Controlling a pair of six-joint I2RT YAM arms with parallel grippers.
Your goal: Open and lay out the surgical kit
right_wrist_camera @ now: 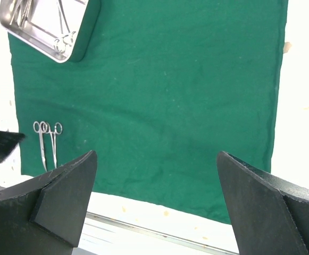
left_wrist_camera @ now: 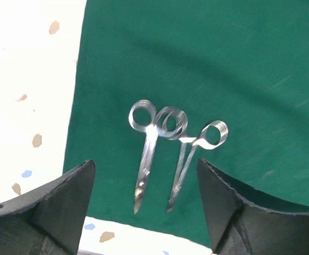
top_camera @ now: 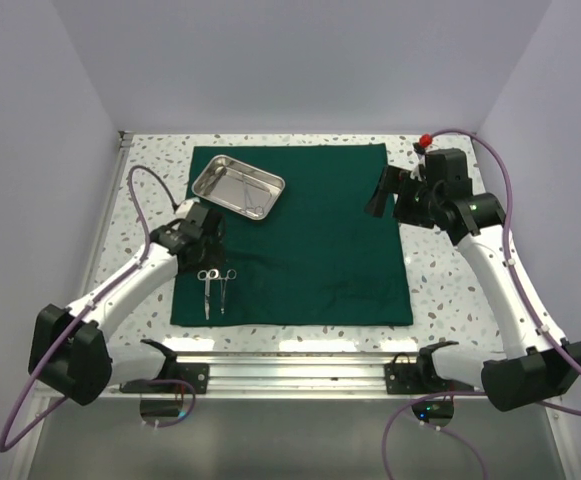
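Note:
On the green cloth [top_camera: 310, 260], near its front left corner, two scissor-like instruments lie side by side. The left one [left_wrist_camera: 149, 151] is straight and silver, and one of its rings overlaps a ring of the slimmer right one [left_wrist_camera: 185, 162]. My left gripper stands open just above them with nothing held. At the cloth's back left is a metal tray [top_camera: 215, 190], where more instruments [top_camera: 253, 197] lie. Over the cloth's right edge, my right gripper [top_camera: 378, 192] hangs open and empty; in the right wrist view its fingers [right_wrist_camera: 64, 199] are wide apart.
The speckled table [top_camera: 440, 270] shows around the cloth, clear on the right. A metal rail [top_camera: 300, 370] runs along its front edge. The middle and right of the cloth are bare.

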